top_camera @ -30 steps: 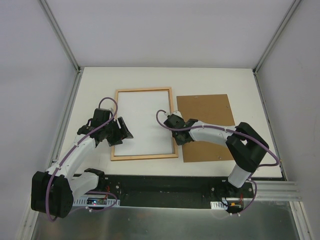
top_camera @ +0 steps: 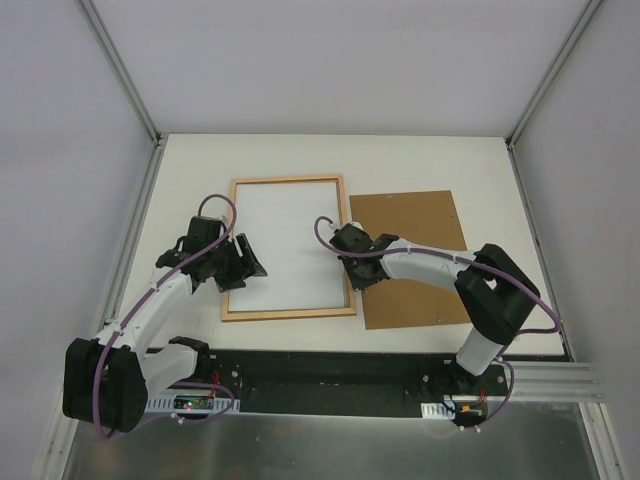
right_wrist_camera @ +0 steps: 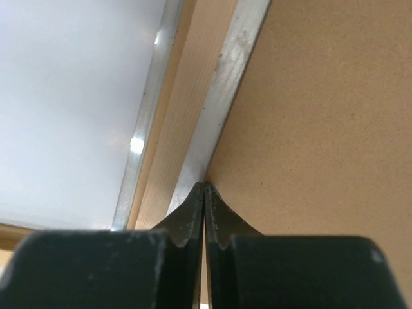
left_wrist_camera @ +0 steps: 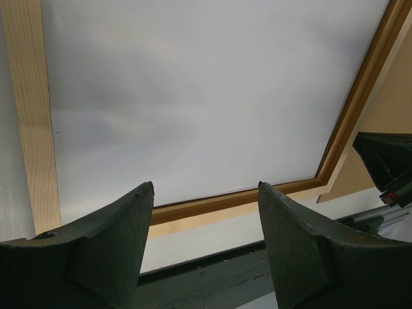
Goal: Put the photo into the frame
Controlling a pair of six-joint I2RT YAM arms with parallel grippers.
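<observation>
The wooden frame lies flat on the table with a plain white surface inside it. Just to its right is a flat brown board; no printed picture shows on either surface. My left gripper is open over the frame's near left part, nothing between its fingers. In the right wrist view my right gripper is shut with nothing between its fingers. Its tips are at the board's left edge, by the frame's right side; whether they press on the board I cannot tell.
Bare white table stretches behind the frame and board, with a narrow strip along the front. Dark space lies beyond the front edge. Grey walls stand at the left, right and back. The right arm crosses over the brown board.
The brown board has slid slightly toward the front and left, closer to the frame. My right gripper has shifted only a little. The left arm and frame look unmoved.
</observation>
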